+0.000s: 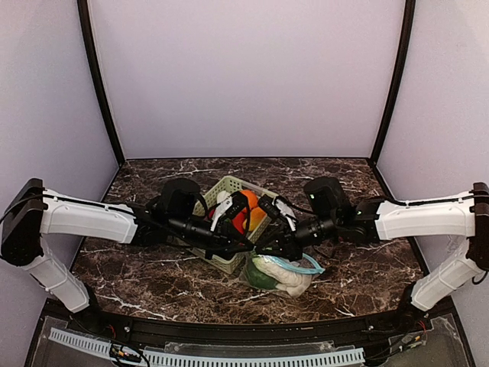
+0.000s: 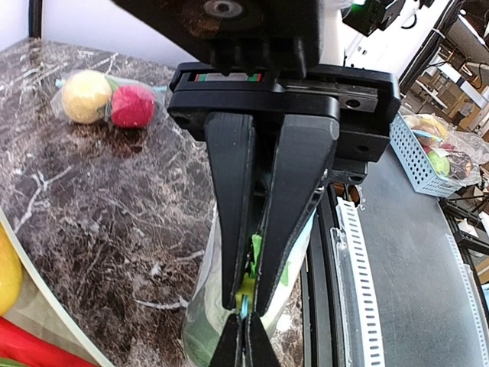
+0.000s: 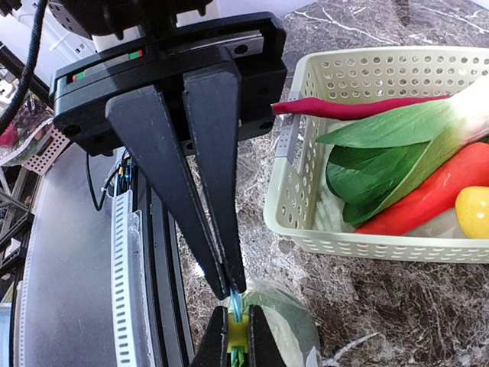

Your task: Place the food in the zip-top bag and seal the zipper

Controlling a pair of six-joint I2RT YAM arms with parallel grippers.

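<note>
The clear zip top bag [image 1: 269, 278], with green and white food inside, lies on the table's front centre, its blue zipper strip [image 1: 312, 266] along the upper side. At that strip's left end, my right gripper is shut on the blue zipper edge [image 3: 235, 304]. My left gripper is shut close by, its tips nearly meeting the right ones. Some yellow and green [image 2: 245, 290] shows in the gap between the right fingers; what it belongs to is unclear. The two grippers hide the zipper's left end from above.
A pale perforated basket [image 1: 229, 183] of toy produce stands just behind the left gripper. Beyond the bag, another clear bag with a yellow ball [image 2: 85, 97] and a red piece [image 2: 132, 105] lies on the table. The front left table is clear.
</note>
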